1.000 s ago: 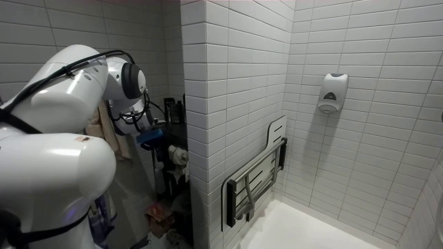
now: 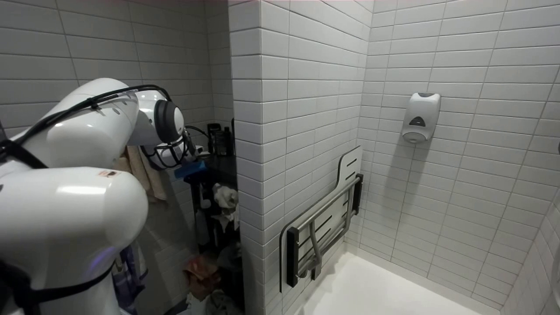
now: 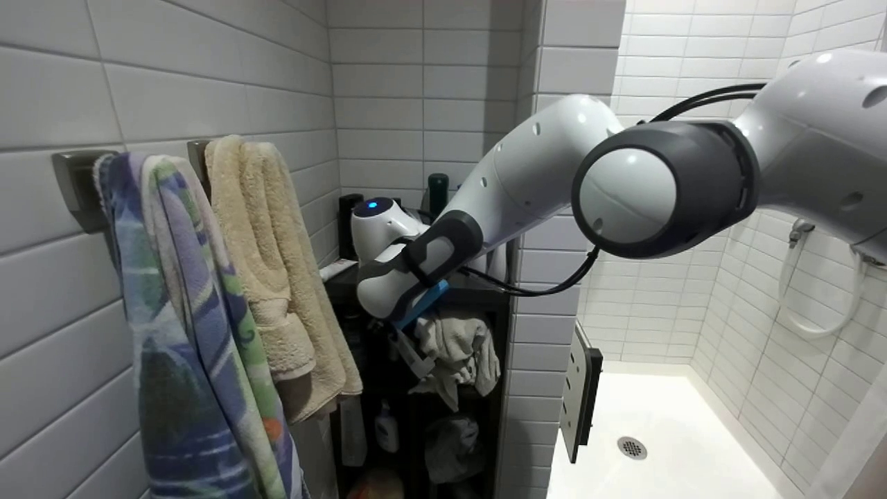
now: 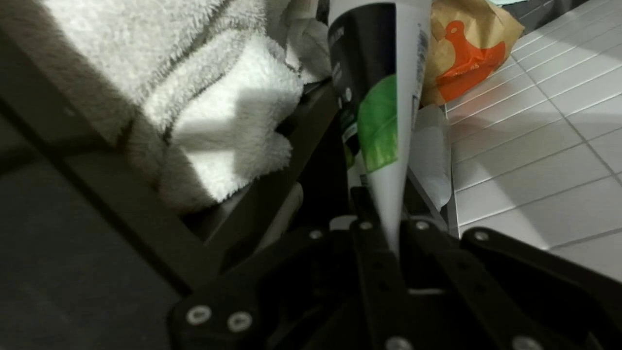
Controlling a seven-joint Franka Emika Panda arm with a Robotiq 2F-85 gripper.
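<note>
A white tube (image 4: 379, 116) with a black and green label rises from between the fingers of my gripper, which is shut on its narrow end. Its far end runs out of the top of the wrist view. In exterior view 2 a pale shape (image 3: 412, 356) hangs below the blue part of the hand, in front of the dark shelf unit (image 3: 503, 366); this looks like the tube. Exterior view 1 shows the hand's blue part (image 2: 190, 169) at the shelf's near side, its fingers too dark to make out.
White cloths (image 3: 457, 341) bulge from a shelf compartment, close beside the tube. Dark bottles (image 2: 219, 139) stand on top. A brown paper bag (image 4: 466, 46) lies lower down. Towels (image 3: 274, 283) hang on the left wall; a tiled wall end (image 2: 252, 157) stands to the right.
The arm's upper links and wrist have come down in exterior view 1. The hand has tilted, while its blue part stays near the same spot by the shelf.
</note>
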